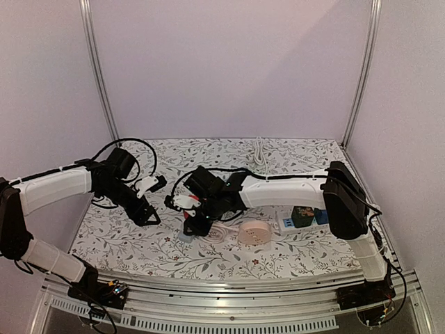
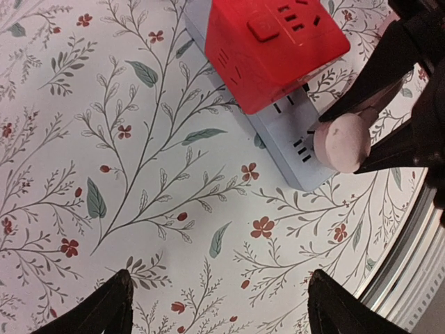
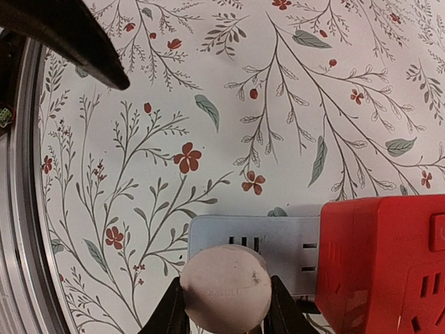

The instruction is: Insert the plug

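Observation:
A pale grey power strip (image 2: 285, 139) lies on the flowered tabletop with a bulky red block (image 2: 261, 45) seated on it. My right gripper is shut on a round, pinkish-white plug (image 3: 226, 285), held at the strip's end beside a set of slots. In the left wrist view the same plug (image 2: 343, 142) covers part of that end; its prongs are hidden, so I cannot tell whether they are in the slots. My left gripper is open with only tabletop between its fingers, to the left of the strip.
A round pale pink item (image 1: 255, 232) and coiled white cord (image 1: 217, 234) lie close to the right gripper. Farther right is a white strip (image 1: 286, 223) with a dark cube (image 1: 302, 216). More cord (image 1: 259, 154) lies at the back. The left front tabletop is clear.

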